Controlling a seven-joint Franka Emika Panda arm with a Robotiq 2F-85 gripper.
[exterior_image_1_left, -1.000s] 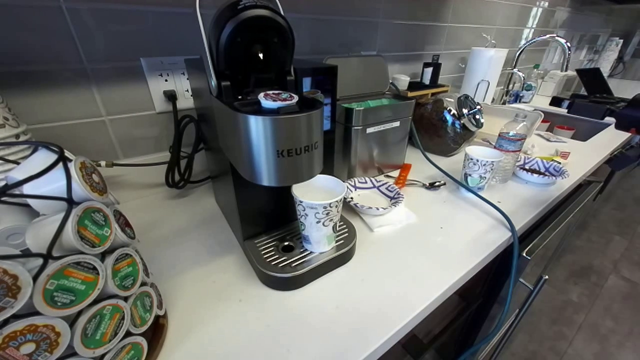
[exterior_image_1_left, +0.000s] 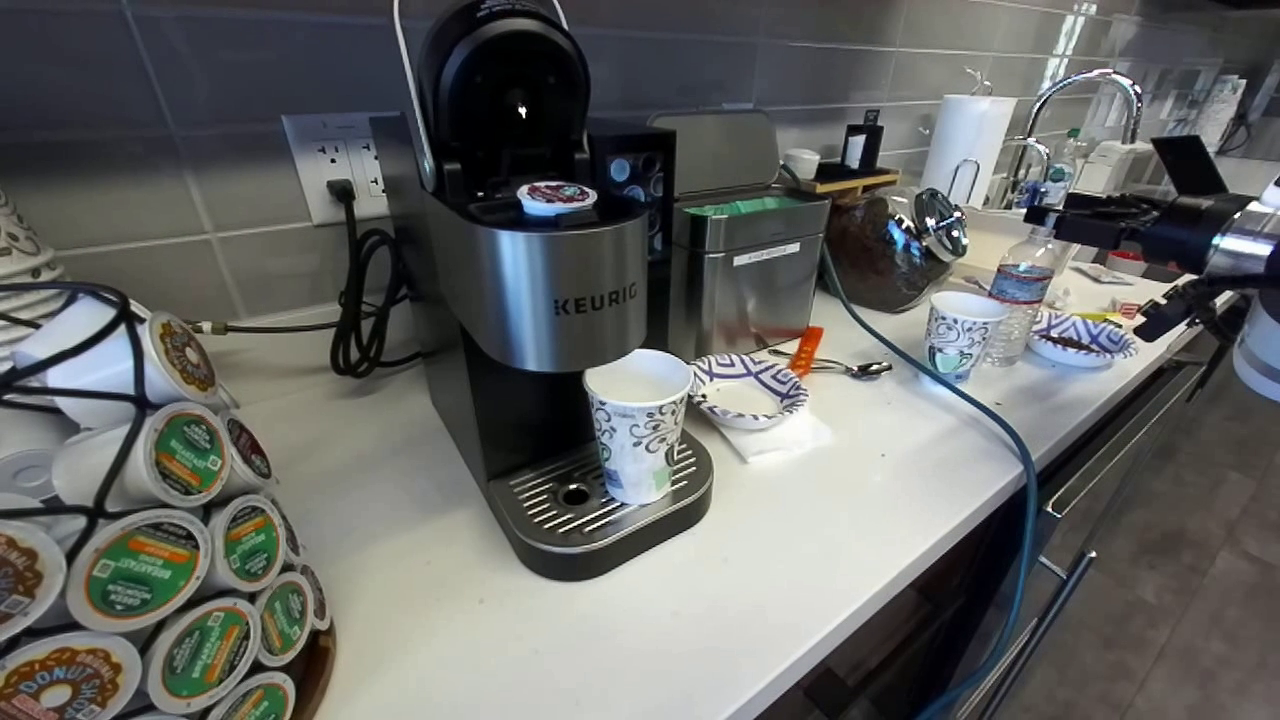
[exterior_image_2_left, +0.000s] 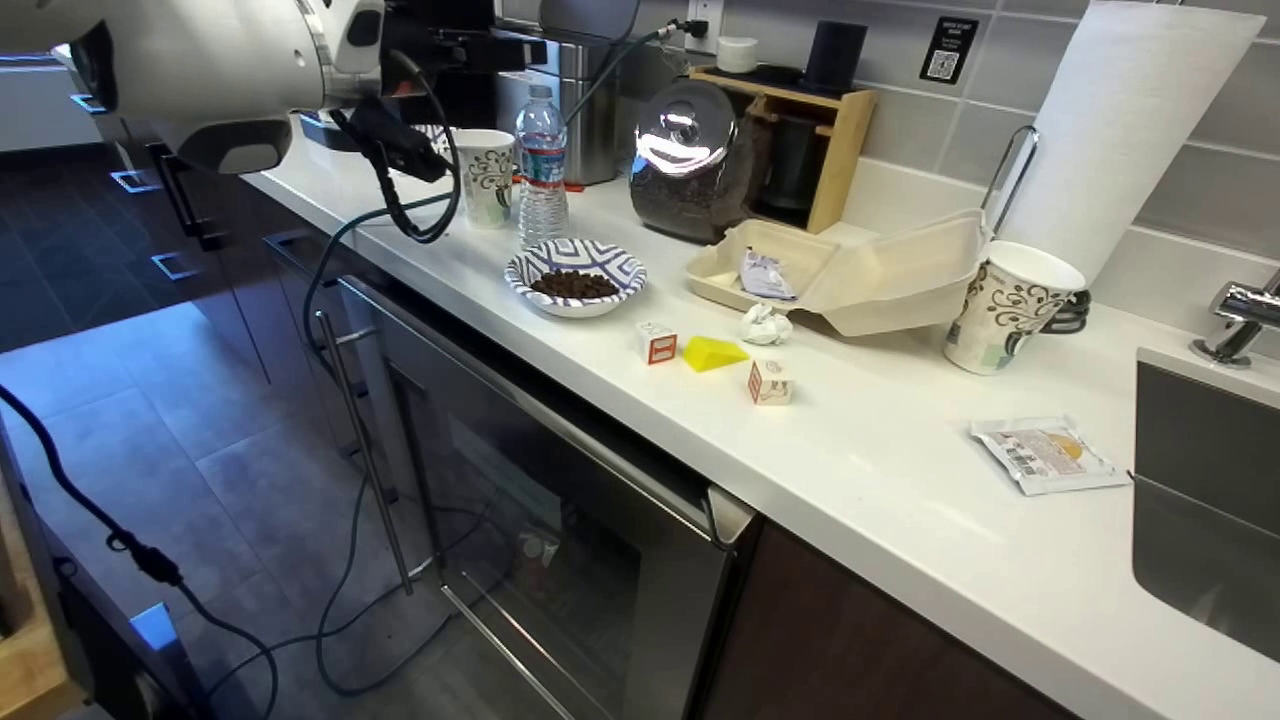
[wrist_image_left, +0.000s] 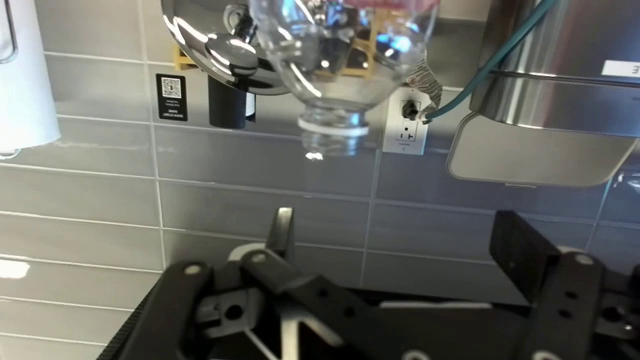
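My gripper (exterior_image_1_left: 1089, 274) is at the right in exterior view 1, above the counter edge near the clear water bottle (exterior_image_1_left: 1020, 306). Its fingers are spread, and in the wrist view only tiled wall shows between the fingers. That view is upside down, with the uncapped neck of the bottle (wrist_image_left: 333, 123) apart from the fingers. The coffee machine (exterior_image_1_left: 528, 288) has its lid raised and a pod (exterior_image_1_left: 555, 197) in its top opening. A patterned paper cup (exterior_image_1_left: 636, 426) stands upright on the drip tray. Another paper cup (exterior_image_1_left: 960, 336) stands beside the bottle.
Next to the bottle sits a paper bowl (exterior_image_2_left: 576, 258) of dark beans. A glass jar (exterior_image_1_left: 882, 252), a steel bin (exterior_image_1_left: 750, 276) and an open takeout box (exterior_image_2_left: 900, 294) line the back. A blue hose (exterior_image_1_left: 960, 402) crosses the counter. Bare counter lies in front of the machine.
The arm has come into view from the right, its gripper now over the counter near the bottle. The objects on the counter stay where they were.
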